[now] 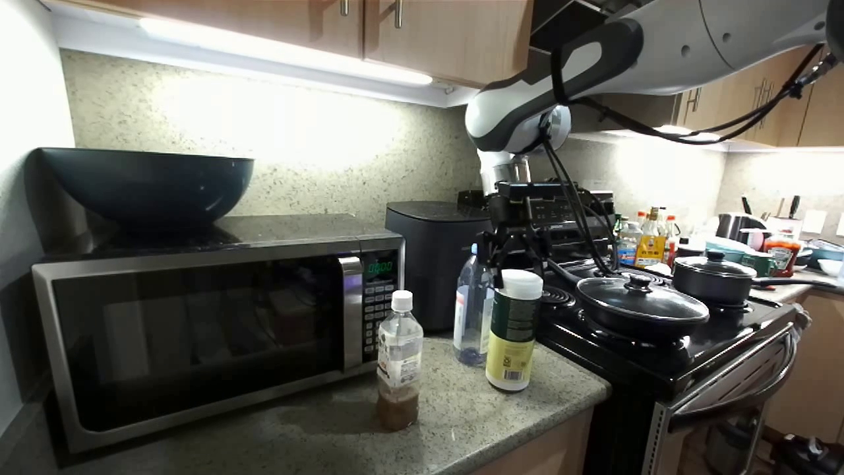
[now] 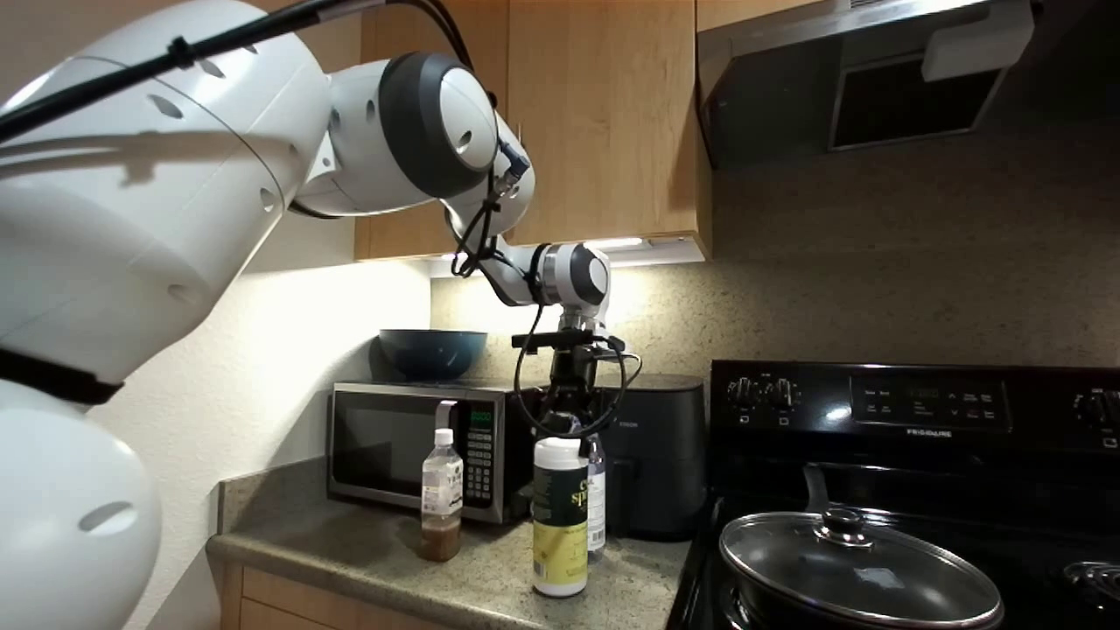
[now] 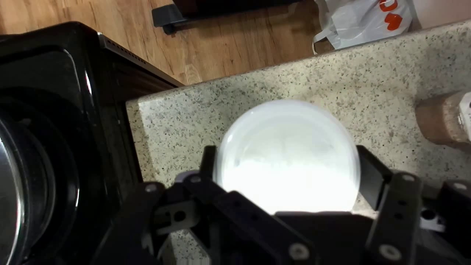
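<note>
A canister with a white lid (image 1: 510, 332) and a green and yellow label stands upright at the counter's right end, near the stove. Seen from above in the wrist view, its round lid (image 3: 287, 150) fills the middle. My gripper points down over it, open, with one finger on each side of the lid. Both fingers look very close to the lid's edge; contact is hard to tell. In exterior view 2 the canister (image 2: 561, 525) hides part of the gripper's lower end and of a clear bottle (image 2: 596, 504).
A clear bottle (image 1: 472, 313) stands just behind the canister, and a bottle with brown liquid (image 1: 397, 368) to the left. The microwave (image 1: 213, 332) and a black air fryer (image 1: 435, 261) border the counter. On the stove sits a lidded pan (image 1: 641, 305).
</note>
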